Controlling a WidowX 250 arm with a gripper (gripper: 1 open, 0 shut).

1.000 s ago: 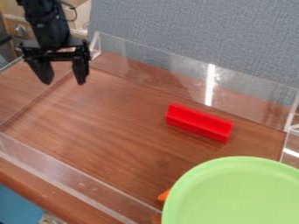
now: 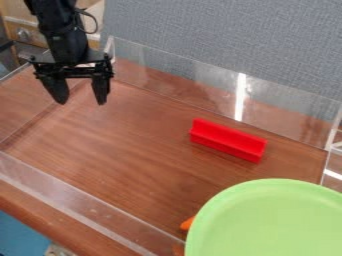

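Observation:
My black gripper (image 2: 79,92) hangs open above the wooden table (image 2: 140,140) at the upper left, with nothing between its fingers. A red rectangular block (image 2: 227,139) lies on the table at the middle right, well apart from the gripper. A large green plate (image 2: 267,230) fills the lower right corner, and a small orange object (image 2: 187,224) shows partly from behind its left edge.
Clear plastic walls (image 2: 281,120) border the table at the back and front left, with a grey panel (image 2: 227,45) behind. The middle and left of the table are clear.
My gripper has moved slightly to the right over the last second. The block, plate and orange object have not moved.

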